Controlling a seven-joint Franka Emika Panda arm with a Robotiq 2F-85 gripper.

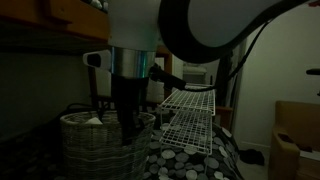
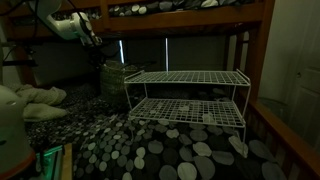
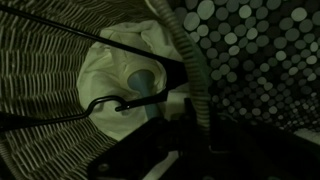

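A wicker basket stands at the lower left of exterior view 1, with my gripper at its right side. In the wrist view the basket's woven wall curves round the left, and its rim runs down between the fingers. My gripper is shut on that rim, though the darkness hides the exact contact. Inside the basket lie a white cloth and black hanger-like rods. The basket is dim at the left of exterior view 2.
A white wire rack stands to the right of the basket on a dark, dotted bedspread. Bunk bed boards hang over the left side. A tan armchair is at far right.
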